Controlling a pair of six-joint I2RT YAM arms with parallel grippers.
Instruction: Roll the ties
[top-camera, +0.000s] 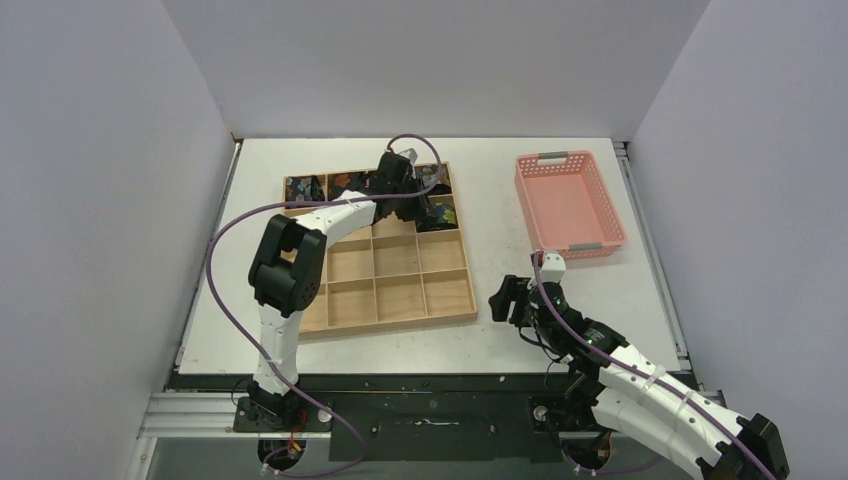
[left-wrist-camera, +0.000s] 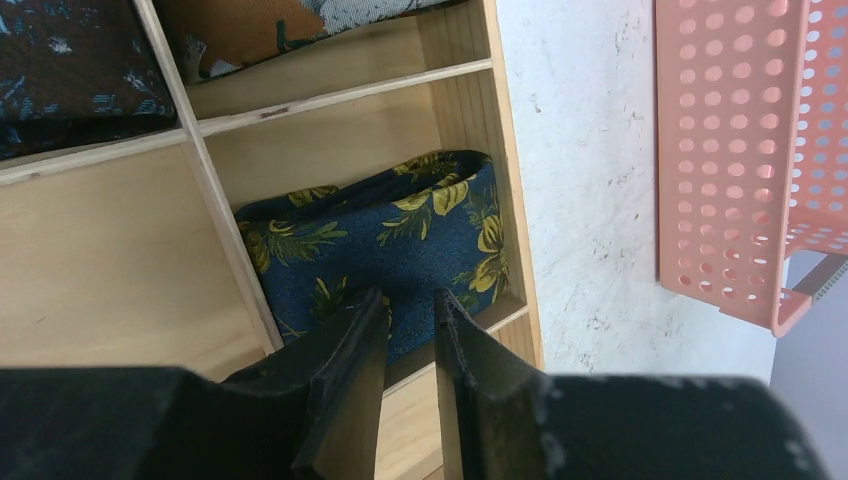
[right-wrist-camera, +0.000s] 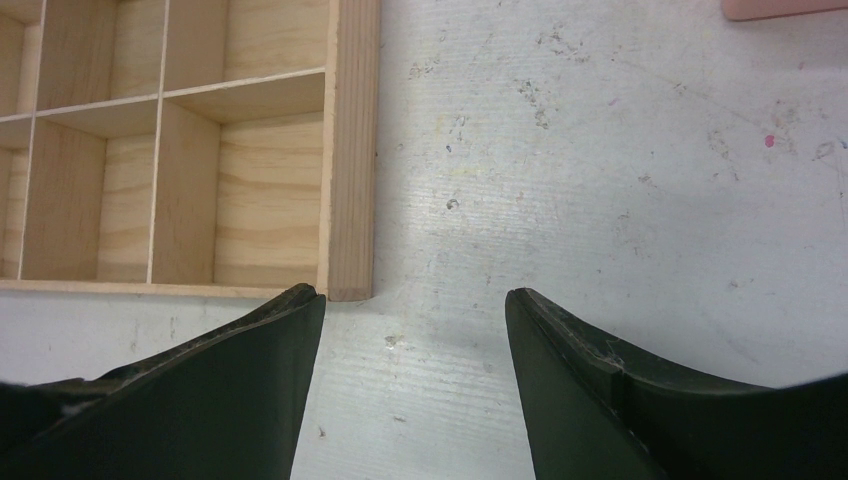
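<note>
In the left wrist view a blue tie with yellow flowers (left-wrist-camera: 350, 240) lies folded in one compartment of the wooden box (left-wrist-camera: 515, 250). My left gripper is over the near edge of this tie, its fingers (left-wrist-camera: 345, 370) close together with a narrow gap. Blue cloth and a divider show through that gap; whether cloth is pinched at the tips cannot be made out. Other folded ties, a dark one (left-wrist-camera: 75, 75) and a brown one (left-wrist-camera: 250, 35), fill the row behind. My right gripper stands open and empty over bare table near the box's front right corner.
A pink basket (top-camera: 570, 205) stands at the right, apart from the box. The front compartments (top-camera: 400, 295) are empty. White table (top-camera: 490, 200) is clear between box and basket. A purple cable (top-camera: 220, 275) loops along the left arm.
</note>
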